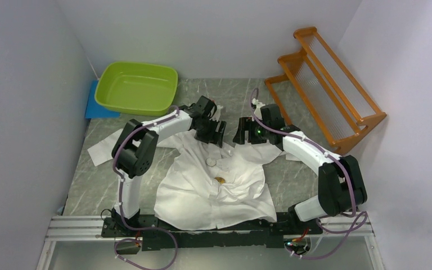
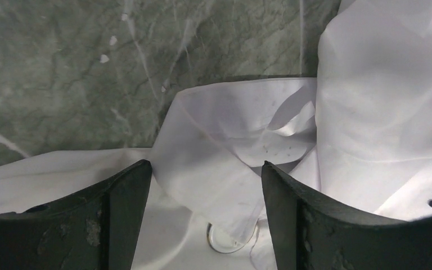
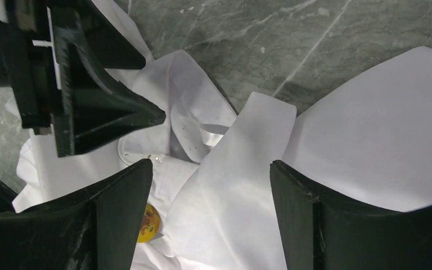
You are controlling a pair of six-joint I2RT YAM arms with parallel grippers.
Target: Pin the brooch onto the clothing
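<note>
A white shirt (image 1: 185,194) lies spread with its collar toward the back. On its front is a round gold brooch (image 1: 220,180), also visible as a yellow disc (image 3: 149,224) in the right wrist view. Nearer the collar sits a thin-rimmed clear ring (image 1: 211,162). My left gripper is above the left collar flap (image 2: 208,166), fingers apart and nothing gripped. Across from it, my right gripper hangs open over the shirt's other shoulder (image 3: 242,169), holding nothing. The left gripper's fingers (image 3: 112,121) cover part of the collar in the right wrist view.
A green bin (image 1: 136,87) stands on a blue sheet (image 1: 98,107) at the back left. To the right leans a wooden rack (image 1: 337,93). Bare grey tabletop (image 1: 228,93) shows behind the collar. Both grippers are close together.
</note>
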